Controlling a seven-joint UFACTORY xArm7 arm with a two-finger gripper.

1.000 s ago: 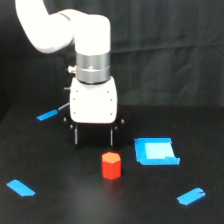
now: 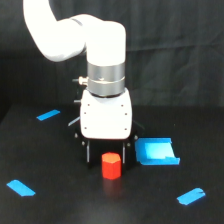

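Note:
A small red block (image 2: 111, 166) with a six-sided top sits on the dark table near the front middle. My gripper (image 2: 107, 156), on a white arm coming from above, is low over the block. Its dark fingers stand apart, one to the left of the block and one to the right, so it looks open. Whether the fingers touch the block cannot be made out, since they are dark against the dark table.
Right of the gripper lies a shallow blue tray (image 2: 168, 161) with a pale inside. Blue tape strips mark the table at front left (image 2: 20, 188), front right (image 2: 191, 196) and back left (image 2: 48, 115). The front of the table is otherwise clear.
My gripper has moved to the right and nearer the red block, its fingers now at the block's sides. The block and the tray have stayed put.

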